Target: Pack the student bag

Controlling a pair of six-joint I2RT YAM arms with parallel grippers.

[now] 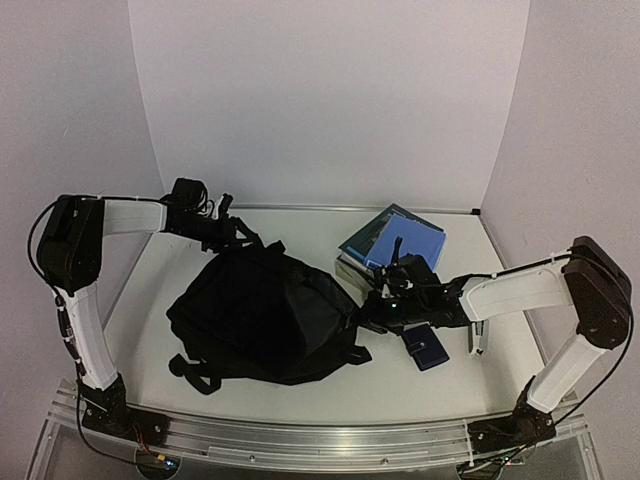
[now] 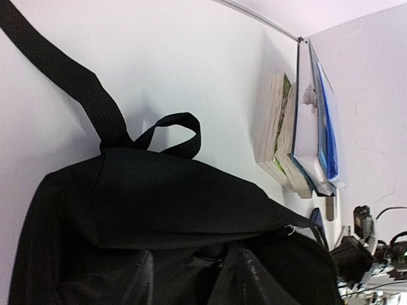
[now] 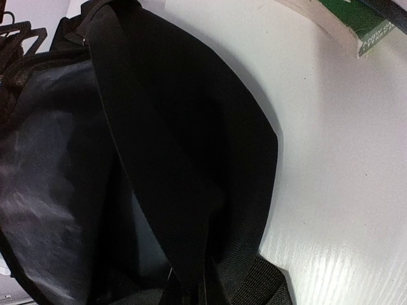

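The black bag [image 1: 250, 320] lies on the left and middle of the table, its flap sagging over much of its mouth. My left gripper [image 1: 236, 238] is over the bag's far left edge; in the left wrist view its fingers [image 2: 141, 279] stand apart above the dark cloth, none visibly pinched. My right gripper [image 1: 370, 315] is shut on the bag's right rim [image 3: 172, 210]. A blue folder [image 1: 405, 245] tops the stack of books [image 1: 352, 272] behind the right arm. A dark blue notebook [image 1: 425, 347] lies in front of that arm.
A small pale item [image 1: 479, 337] lies partly hidden beneath the right forearm. Bare table [image 1: 300, 230] runs behind the bag, and walls close in the back and both sides. A loose strap [image 2: 82, 89] trails from the bag's far edge.
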